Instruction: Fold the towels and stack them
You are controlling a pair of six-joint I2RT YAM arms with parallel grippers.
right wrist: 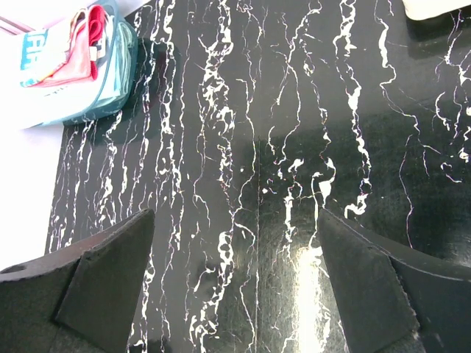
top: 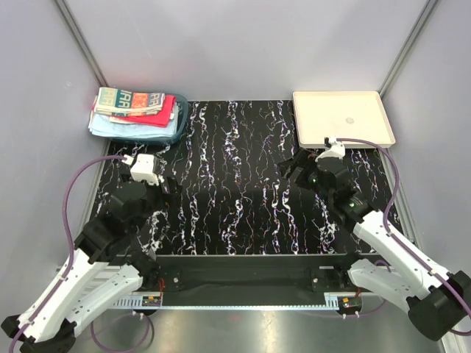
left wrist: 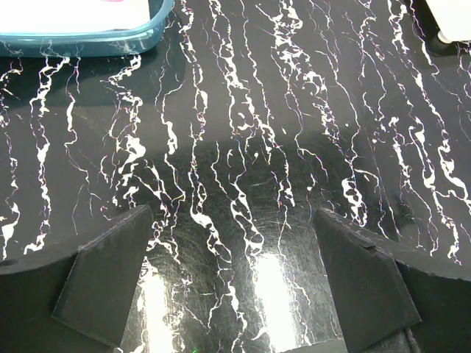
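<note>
A pile of loosely folded towels, a printed one (top: 129,99) over a red one (top: 156,118) and a light blue one (top: 129,131), sits in a blue bin (top: 180,118) at the back left. The same pile (right wrist: 77,55) shows in the right wrist view. My left gripper (top: 158,187) hangs over the table's left part, in front of the bin, open and empty. My right gripper (top: 291,165) is over the right part, also open with nothing between its fingers.
A cream tray (top: 342,114) lies at the back right. The black marbled table (top: 228,191) is bare in the middle. Walls edge the sides and back.
</note>
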